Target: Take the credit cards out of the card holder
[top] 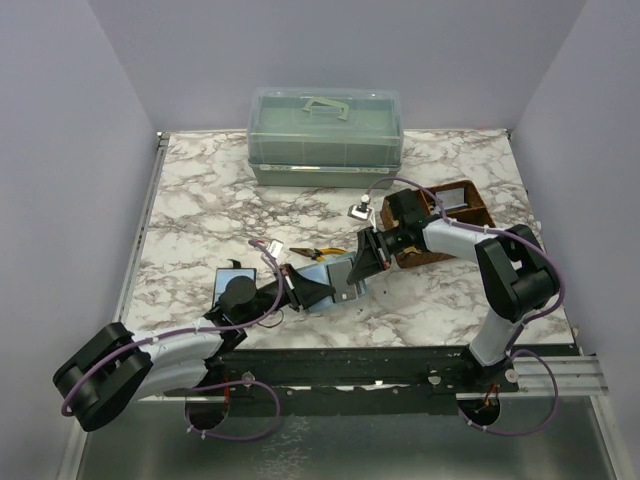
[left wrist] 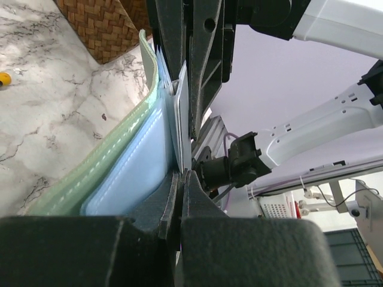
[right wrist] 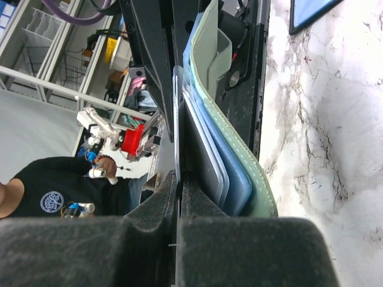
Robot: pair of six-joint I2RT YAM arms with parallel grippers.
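A pale blue and green card holder [top: 318, 275] is held upright between my two grippers at the front middle of the table, with thin pale cards [right wrist: 206, 155] standing in its slots. My left gripper [top: 325, 290] is shut at the holder's left part; in the left wrist view its fingertips pinch at the edge of the thin layers. My right gripper [top: 358, 272] is shut at the cards' other end, its fingertips on a thin pale card edge in the right wrist view. Exactly which layer each pinches is hard to tell.
A woven basket [top: 465, 208] with compartments stands at the right, a lidded green box [top: 325, 135] at the back. A small blue-topped object [top: 228, 280] lies at the left, and something yellow [top: 310, 252] lies behind the holder. The back left is clear.
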